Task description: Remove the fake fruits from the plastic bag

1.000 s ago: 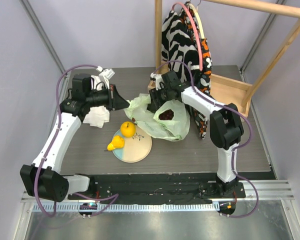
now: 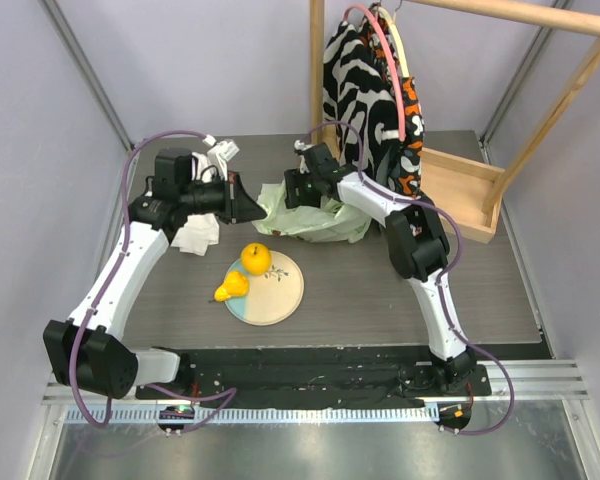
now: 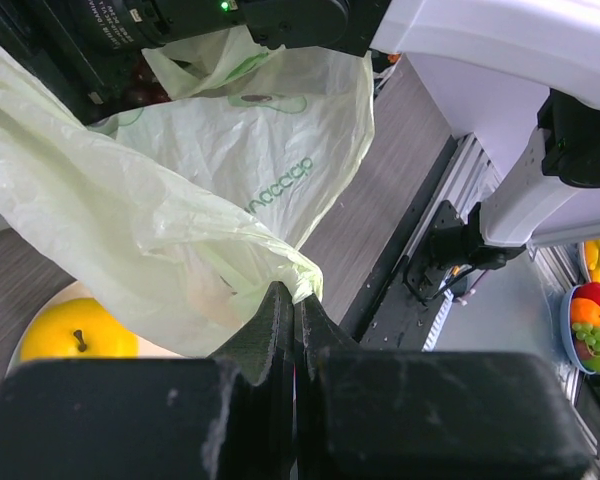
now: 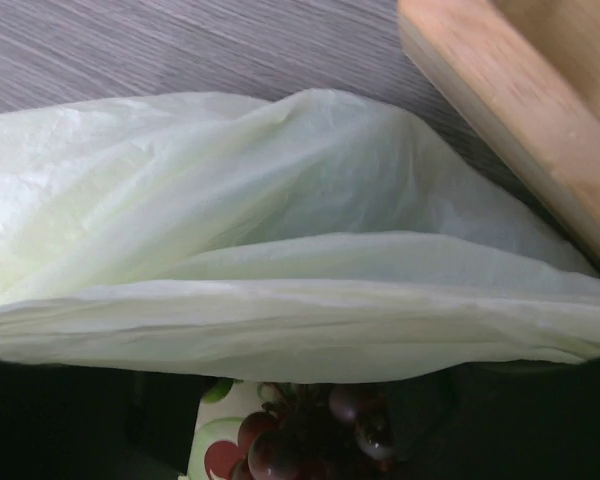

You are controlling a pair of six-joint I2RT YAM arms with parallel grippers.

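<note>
The pale green plastic bag (image 2: 320, 225) lies mid-table. My left gripper is shut, with a corner of the bag (image 3: 160, 190) at its fingertips. My right gripper is down in the bag, part open, with dark red grapes (image 4: 275, 450) showing between its fingers; whether it touches them I cannot tell. A yellow apple (image 2: 256, 258) and a yellow pear (image 2: 233, 285) rest on a plate (image 2: 280, 305) in front of the bag.
A wooden rack with hanging patterned clothes (image 2: 360, 90) and a wooden tray (image 4: 510, 90) stands at the back right. A white cloth (image 2: 198, 235) lies left of the bag. The front right table is clear.
My right gripper and arm have shifted left and lower into the bag, whose front edge has drawn back. The left arm has barely moved.
</note>
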